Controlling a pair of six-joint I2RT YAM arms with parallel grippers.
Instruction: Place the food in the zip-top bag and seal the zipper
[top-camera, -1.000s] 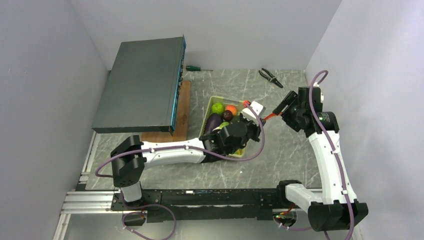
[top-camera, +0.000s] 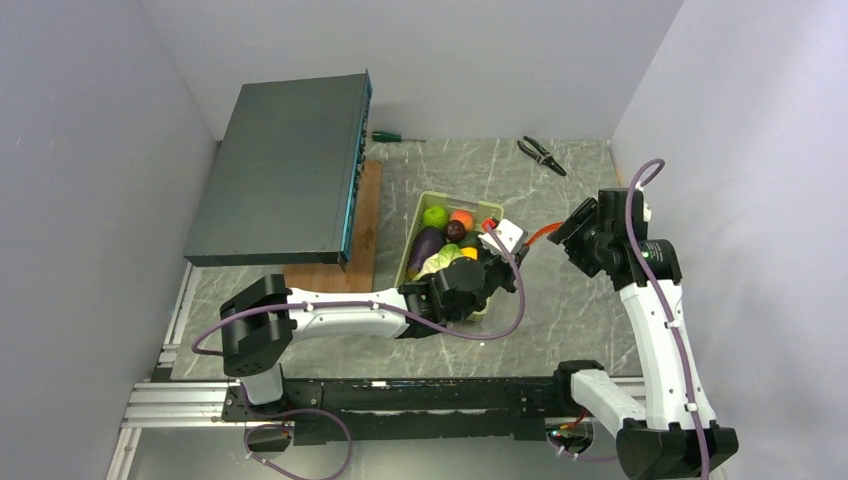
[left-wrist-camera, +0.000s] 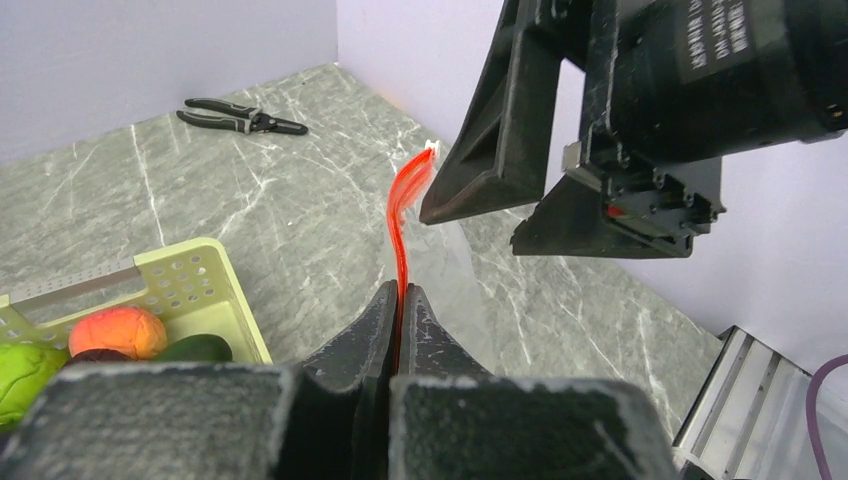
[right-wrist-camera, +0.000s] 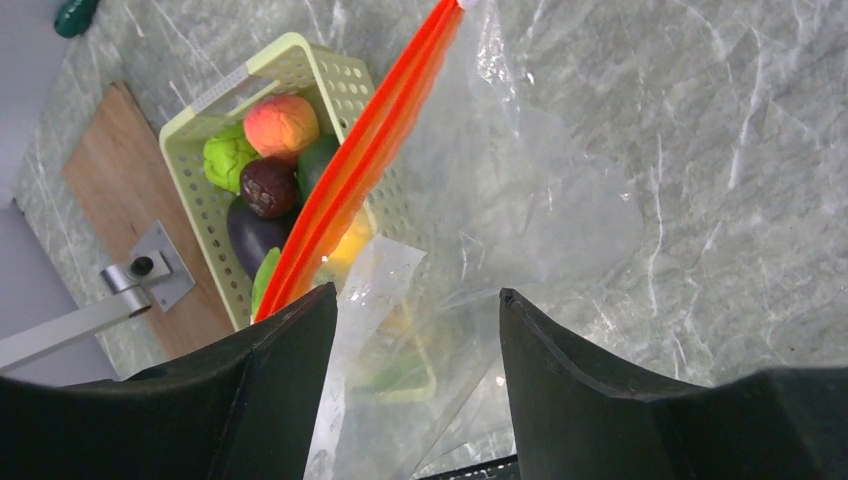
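A clear zip bag (right-wrist-camera: 540, 200) with a red zipper strip (left-wrist-camera: 398, 215) hangs from my left gripper, which is shut on the strip near the basket (left-wrist-camera: 185, 280). In that basket lie toy foods: a peach (right-wrist-camera: 280, 125), avocado, eggplant (right-wrist-camera: 250, 230) and greens. My right gripper is part open just beside the bag's far end, its black fingers above and right of the strip in the left wrist view. Whether film lies between those fingers is unclear.
A dark metal case (top-camera: 275, 170) over a wooden board fills the left. A screwdriver (top-camera: 388, 136) and pliers (top-camera: 542, 155) lie at the back. The counter (top-camera: 560, 320) right of the basket is bare.
Both arms have shifted slightly toward the front since a second ago, and the right gripper has backed a little rightward, showing more of the red strip.
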